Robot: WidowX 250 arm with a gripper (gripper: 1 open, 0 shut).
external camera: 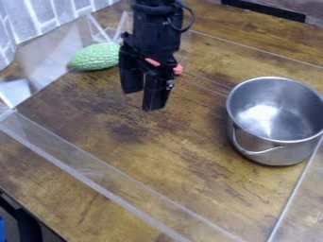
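Note:
My black gripper (147, 80) hangs over the wooden table, left of centre toward the back. Behind it lie a green corn-like object (96, 56) and a small red object (177, 69), the latter partly hidden by the gripper. A steel pot (275, 118) stands at the right. I cannot tell whether the gripper is open or shut.
Clear plastic side walls (76, 156) border the work area. The middle and front of the wooden table (171, 180) are clear. A light cloth or covering is at the back left.

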